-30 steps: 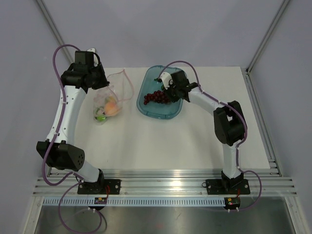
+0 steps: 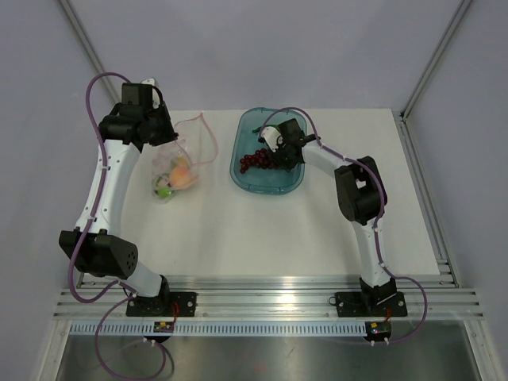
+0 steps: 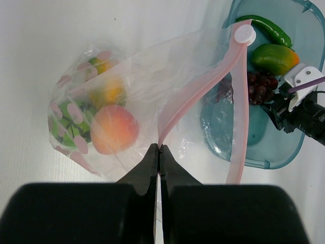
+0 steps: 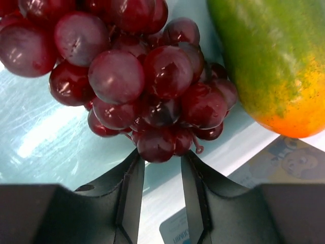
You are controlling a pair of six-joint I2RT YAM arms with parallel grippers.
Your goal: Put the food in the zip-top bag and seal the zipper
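Observation:
The clear zip bag [image 2: 178, 163] holds an orange-red round fruit [image 3: 114, 129] and green and yellow items. My left gripper is shut on the bag's pink-rimmed edge [image 3: 177, 114]. In the teal tray [image 2: 250, 181], my right gripper stands open at the red grapes [image 4: 117, 81], its fingertips against or just under the lowest ones. A green-orange papaya lies beside the grapes, and a green pepper [image 3: 269, 28] behind it in the left wrist view.
The white table [image 2: 270, 238] is clear in front of the tray and to its right. The bag stands left of the tray, with a narrow gap between them.
My right arm has shifted at the tray, its elbow drawing left, and the tray has slid slightly to the right. The left arm and bag have not visibly moved.

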